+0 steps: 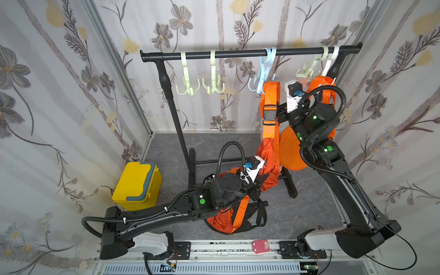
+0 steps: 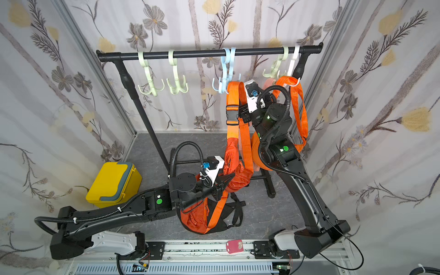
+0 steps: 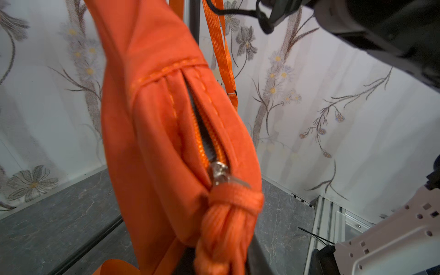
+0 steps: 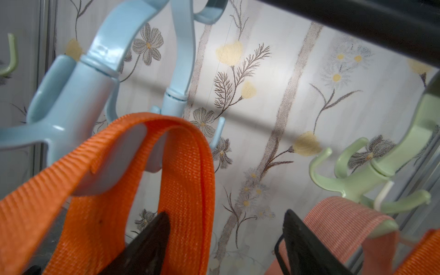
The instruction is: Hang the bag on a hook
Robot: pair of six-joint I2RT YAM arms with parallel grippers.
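An orange-red waist bag [image 1: 272, 155] hangs by its orange webbing strap [image 4: 187, 183], which loops over the pale blue hooks [image 4: 82, 110] on the black rail. My right gripper is open beside that strap; its left finger overlaps the webbing, and the gap between the fingers is mostly empty. Lower down, my left gripper [image 2: 229, 179] is against the bag's side. In the left wrist view, the bag's zip and knotted cord pull [image 3: 229, 206] fill the middle. Dark fingers show apart on both sides of the cord; their tips are hidden.
Two pale green hooks [image 1: 187, 82] hang empty at the rail's left. At right are a pink strap [image 4: 341, 224] and an orange bag [image 1: 293, 149]. Another orange-black bag [image 1: 224, 222] lies on the floor. A yellow box [image 1: 133, 183] stands left.
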